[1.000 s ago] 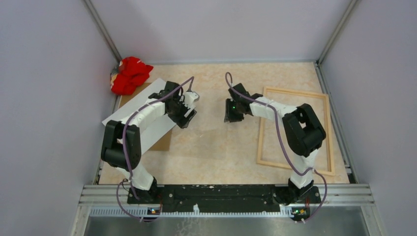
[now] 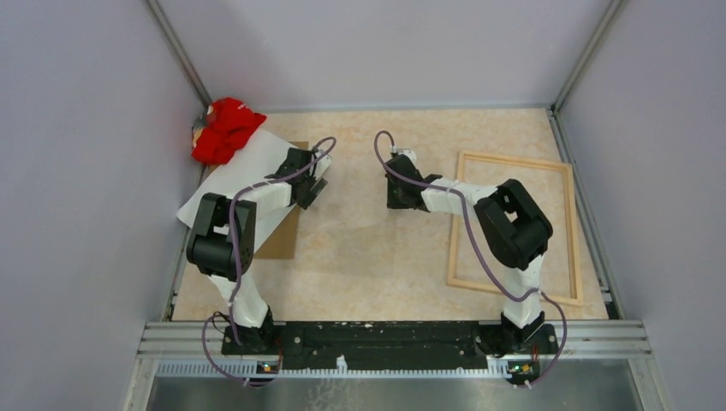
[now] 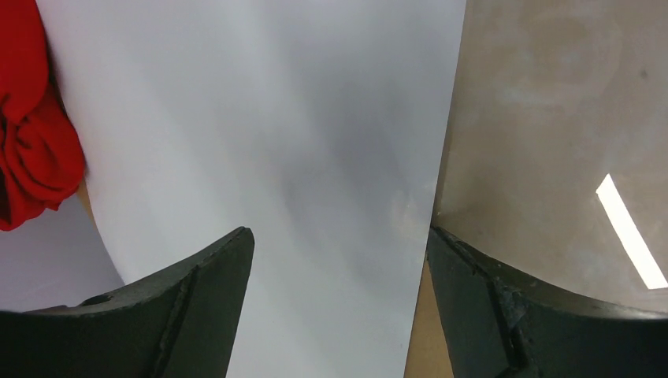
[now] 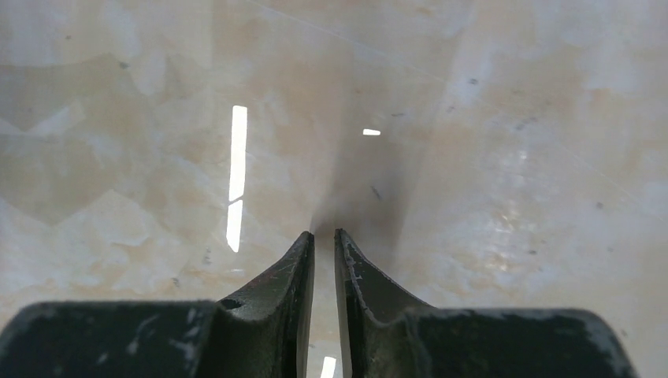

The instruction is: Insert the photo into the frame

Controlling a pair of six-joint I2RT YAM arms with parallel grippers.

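Observation:
The white sheet, plain on its visible side, lies askew over a brown board at the left of the table. My left gripper is low over its right edge. In the left wrist view, the left gripper is open, its fingers apart above the sheet, the right fingertip at the sheet's edge. Nothing is visibly held there. At table centre hangs my right gripper; in the right wrist view that gripper is shut to a narrow gap, with nothing showing between the tips. The wooden frame lies flat at the right.
A crumpled red cloth sits at the back left, against the sheet's far corner. A clear, glossy sheet lies on the tabletop between the white sheet and the wooden frame. My right forearm passes over the frame's left side.
The left gripper has moved back and slightly left; the sheet's far edge has shifted back, up to the red cloth. The right gripper went left. The wooden frame is unmoved.

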